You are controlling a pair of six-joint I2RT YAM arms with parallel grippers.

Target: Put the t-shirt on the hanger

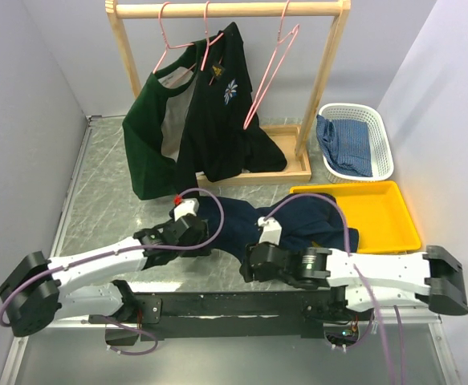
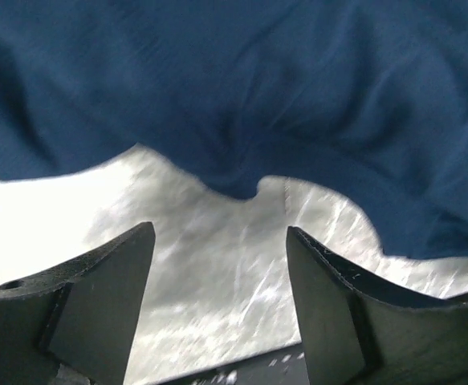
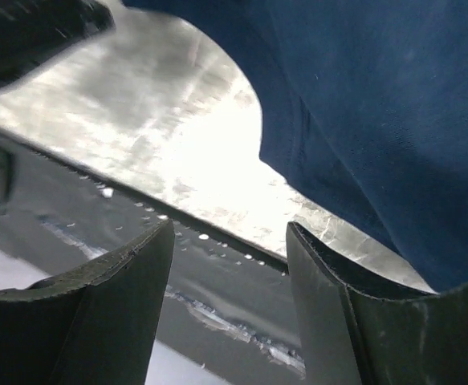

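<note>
The navy t shirt [image 1: 242,220] lies crumpled on the grey floor, partly over the yellow tray. My left gripper [image 1: 195,249] hovers at its left part, open; in the left wrist view the cloth's edge [image 2: 234,112] lies beyond the fingertips. My right gripper [image 1: 250,271] is low at its front edge, open, with bare floor and the front rail between the fingers in the right wrist view, the cloth [image 3: 378,128] to the right. An empty pink hanger [image 1: 270,76] hangs on the wooden rack [image 1: 322,88].
Two dark garments [image 1: 217,120] hang on the rack's left. A white basket [image 1: 378,144] with blue cloth stands back right, above the yellow tray [image 1: 390,224]. A dark rail [image 1: 225,303] runs along the front; floor at far left is clear.
</note>
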